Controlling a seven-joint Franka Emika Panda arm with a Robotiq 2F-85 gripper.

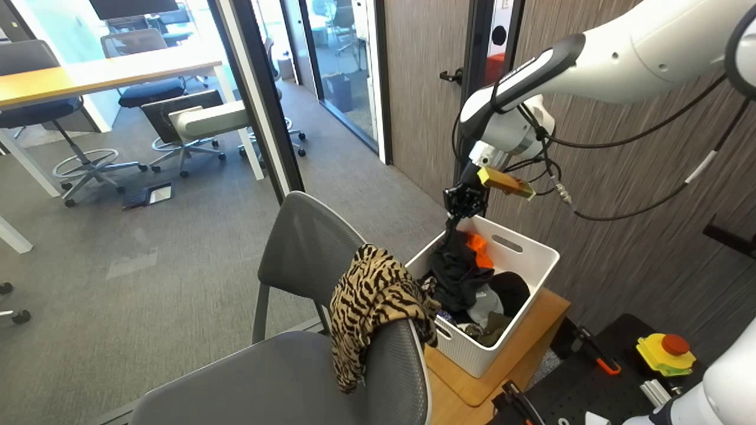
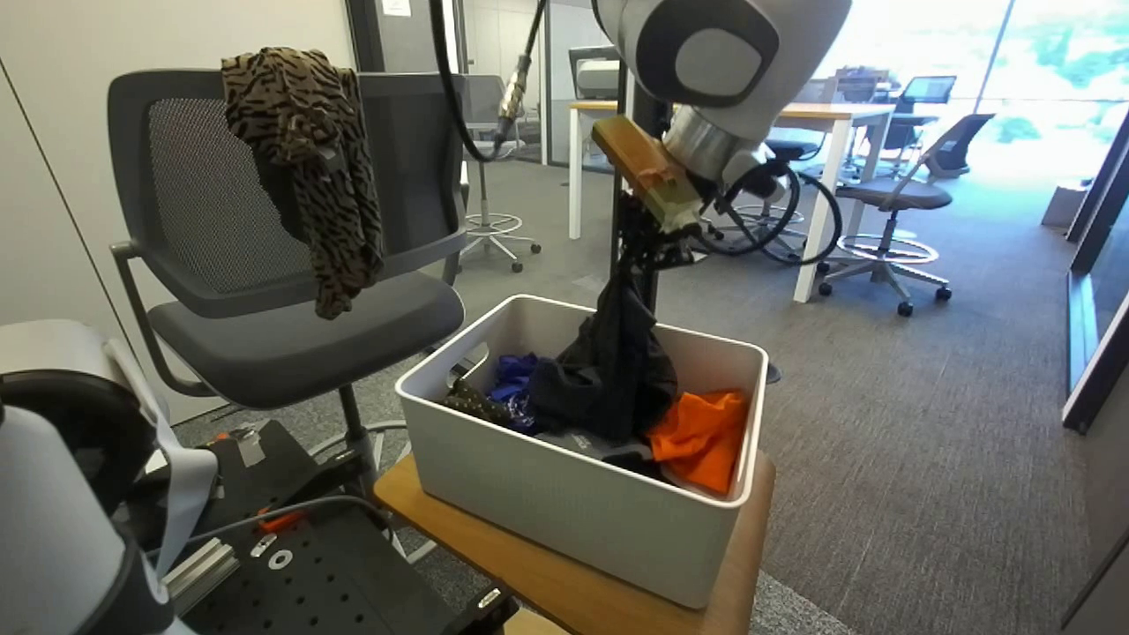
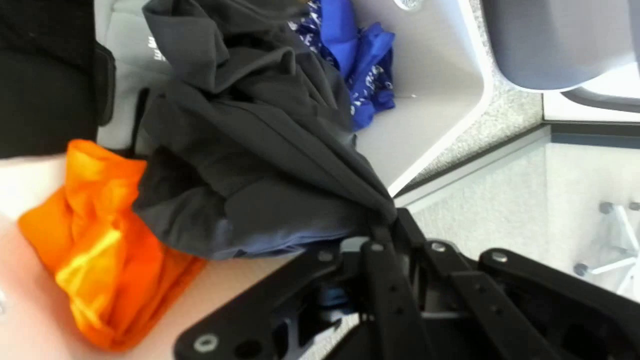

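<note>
My gripper is shut on a gathered fold of dark grey-black cloth. In exterior view 2 the gripper is above the white bin, and the black cloth stretches down from it. The cloth's lower part still rests among the other fabrics in the bin. An orange cloth lies at one end of the bin, and a blue patterned cloth lies toward the other. A grey item and a black piece show beside the lifted cloth.
An office chair stands beside the bin with a tiger-striped cloth draped over its back. The bin sits on a wooden stand. A black board with tools and a red stop button is close by. Open carpet lies beyond.
</note>
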